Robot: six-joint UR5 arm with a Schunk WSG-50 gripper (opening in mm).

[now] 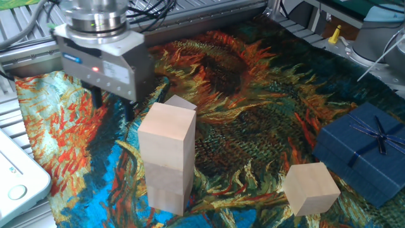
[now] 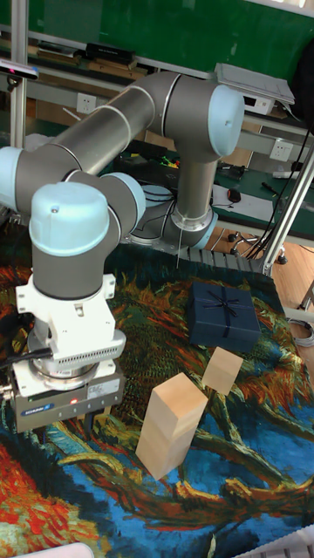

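Note:
A tall stack of pale wooden blocks (image 1: 166, 155) stands upright on the painted cloth. Behind it, mostly hidden in exterior view 2, shows the corner of another light block (image 1: 181, 101). One separate wooden cube (image 1: 311, 189) rests to the right, and exterior view 3 also has this cube (image 2: 220, 370) between the stack (image 2: 172, 426) and the blue box. My gripper (image 1: 111, 113) hangs left of the stack and apart from it. Its two dark fingers (image 1: 128, 111) point down with a gap between them, and no object shows there.
A dark blue gift box (image 1: 364, 152) with a ribbon lies at the right. At the lower left edge is a white device (image 1: 19, 174). A metal rail (image 1: 190, 35) runs along the back.

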